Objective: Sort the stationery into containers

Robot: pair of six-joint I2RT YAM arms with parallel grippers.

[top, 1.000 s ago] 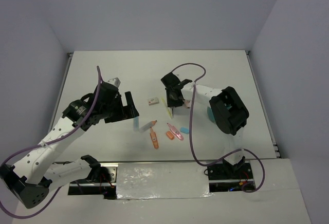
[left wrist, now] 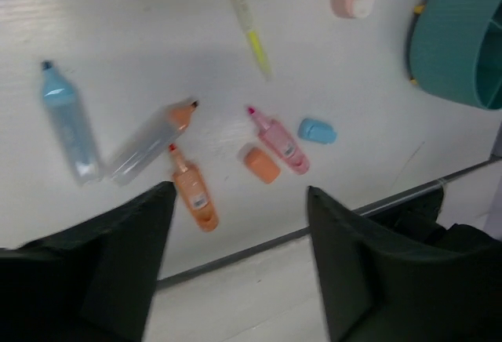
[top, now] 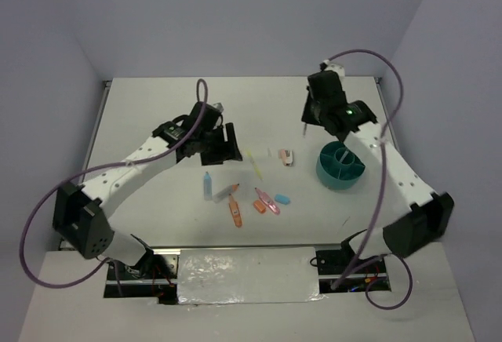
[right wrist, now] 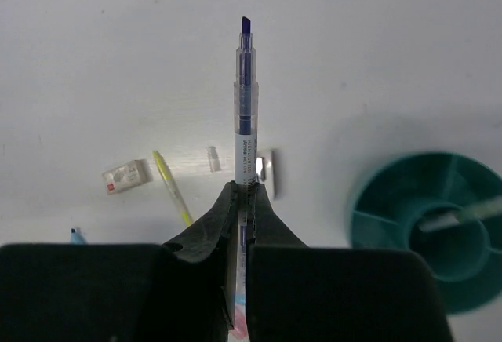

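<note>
My right gripper is shut on a clear pen with a dark blue tip (right wrist: 245, 114), its tip pointing up in the right wrist view. In the top view that gripper hangs just behind the round teal container (top: 340, 185), which is divided into compartments and has a light stick-like item inside. Over the table's left half, my left gripper (top: 221, 154) is open and empty. Below it lie a blue marker (left wrist: 70, 126), a clear one (left wrist: 145, 146), an orange one (left wrist: 194, 189), a pink one (left wrist: 280, 142) and a yellow pen (left wrist: 247, 20).
An eraser (right wrist: 125, 177) and a pinkish-white item (top: 287, 158) lie further back. A blue cap (top: 282, 199) and an orange cap (top: 259, 206) sit near the pink marker. The back and left of the table are otherwise clear.
The right gripper has moved right and back from the yellow pen, carrying the dark-tipped pen, uncovering the teal container. The left gripper has moved right and narrowed, now covering the eraser in the top view.
</note>
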